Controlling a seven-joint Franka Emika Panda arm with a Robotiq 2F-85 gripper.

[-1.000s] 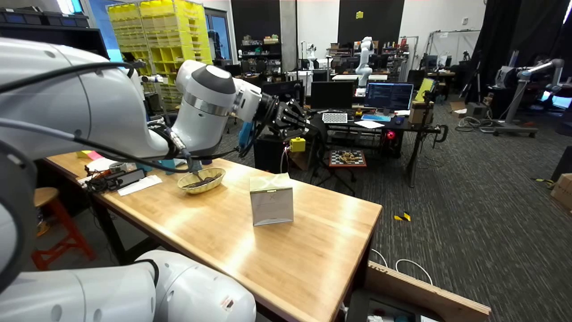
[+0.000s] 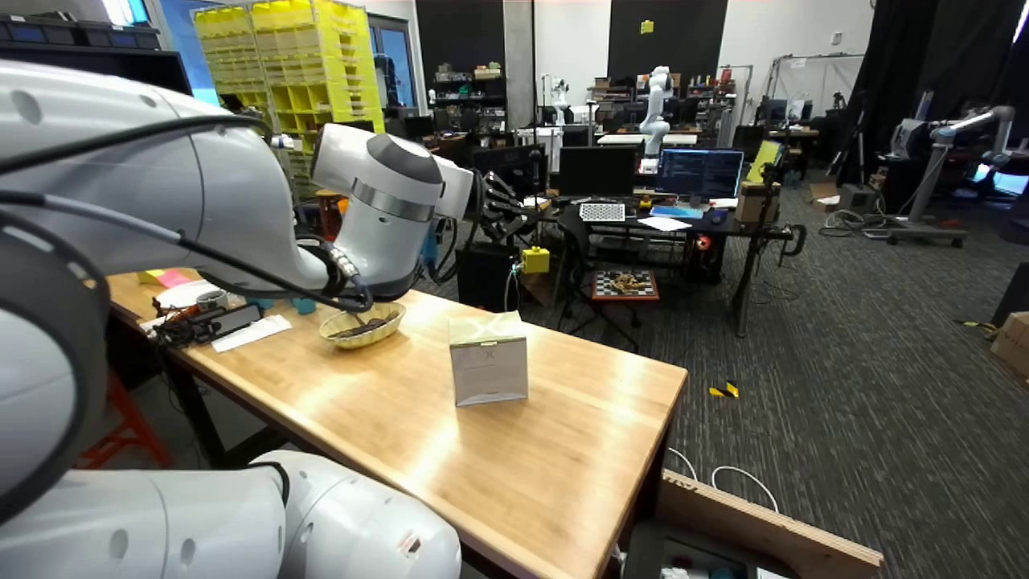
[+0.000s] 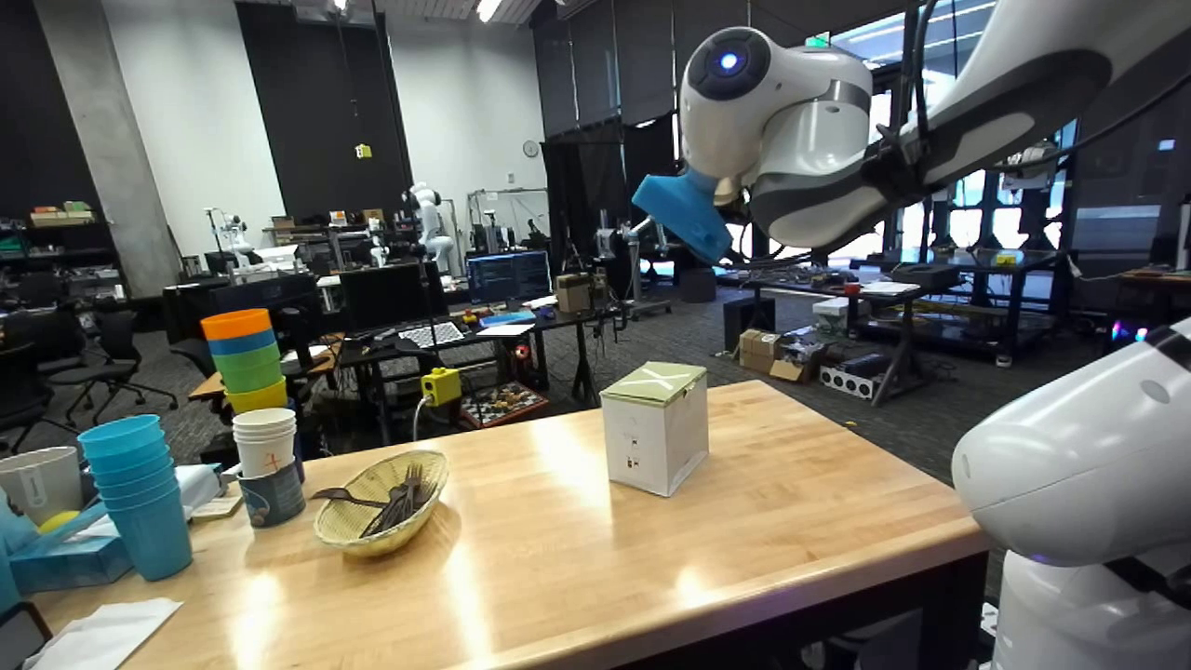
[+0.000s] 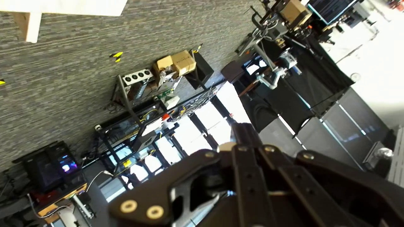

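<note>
My gripper is raised well above table height, its dark fingers drawn together in the wrist view with nothing clear between them. A small tan patch shows beside the fingertips; I cannot tell what it is. In exterior view 1 the gripper (image 2: 511, 211) points away past the table's far side; in exterior view 2 it is hidden behind the blue bracket (image 3: 683, 214). A white box (image 3: 656, 435) with a pale green top marked by a light cross stands upright on the wooden table (image 3: 536, 569). Left of it sits a woven basket (image 3: 385, 536) holding dark utensils (image 3: 404, 501).
Blue stacked cups (image 3: 143, 497), white cups (image 3: 266, 437) and multicoloured cups (image 3: 246, 359) crowd the table's left end. A white sheet (image 2: 251, 333) lies near cables there. Clear tabletop surrounds the box, especially on its right and front.
The arm's wrist has turned and the gripper has shifted slightly left in exterior view 1. The upper arm has also moved, covering more of the red stool. Box and basket stay put.
</note>
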